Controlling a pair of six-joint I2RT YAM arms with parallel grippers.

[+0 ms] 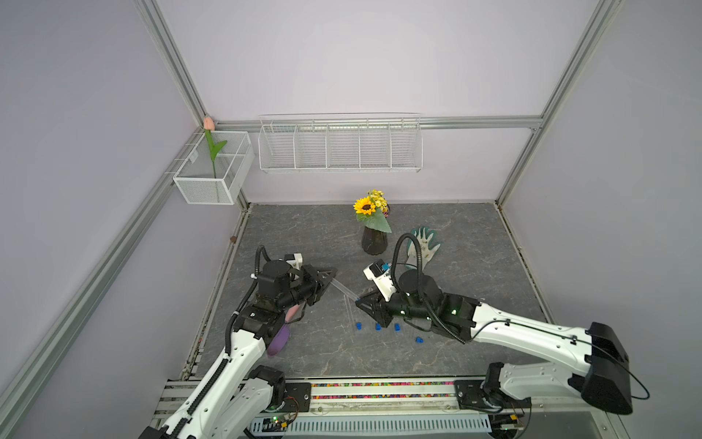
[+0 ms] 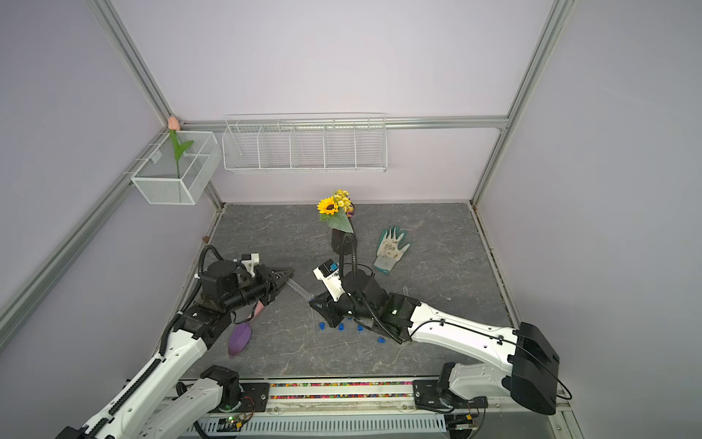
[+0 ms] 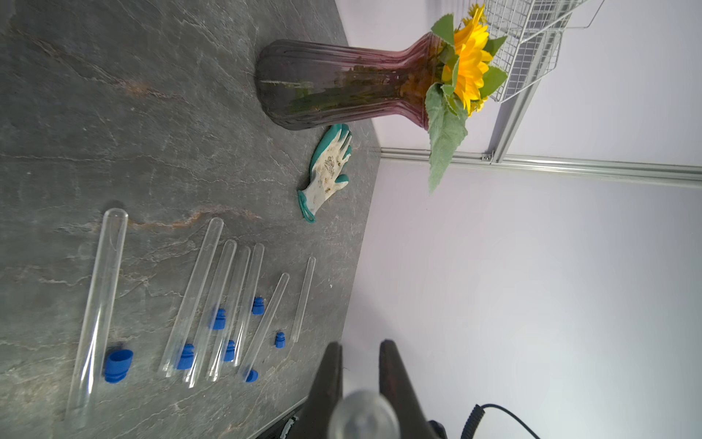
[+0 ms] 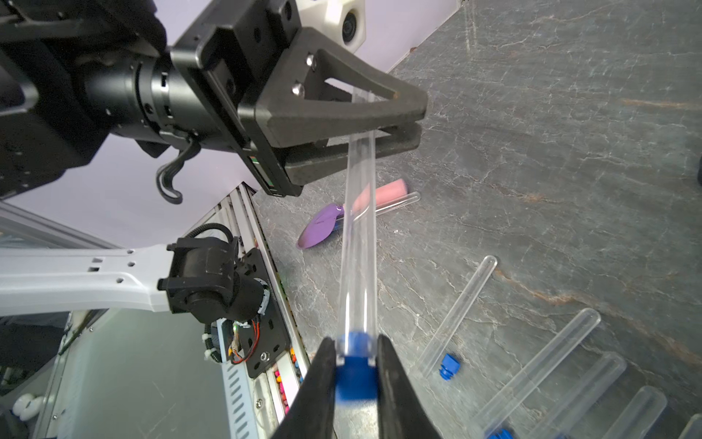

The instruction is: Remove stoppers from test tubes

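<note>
A clear test tube (image 4: pixel 358 256) hangs tilted between my two grippers, above the table. My left gripper (image 1: pixel 331 274) is shut on its rounded end. At the other end a blue stopper (image 4: pixel 357 380) sits partly inside the tube's mouth. The fingers of my right gripper flank that stopper closely; whether they press on it cannot be told. On the table lie several clear tubes, among them one tube (image 3: pixel 98 307) with a loose blue stopper (image 3: pixel 118 365) beside it. More stoppers, such as a blue one (image 3: pixel 258 306), lie close to the other tubes.
A purple spoon-like tool (image 4: pixel 319 225) with a pink handle lies at the left, a tube next to it. Behind the arms stand a dark vase (image 1: pixel 374 240) with sunflowers and a flat work glove (image 2: pixel 391 249).
</note>
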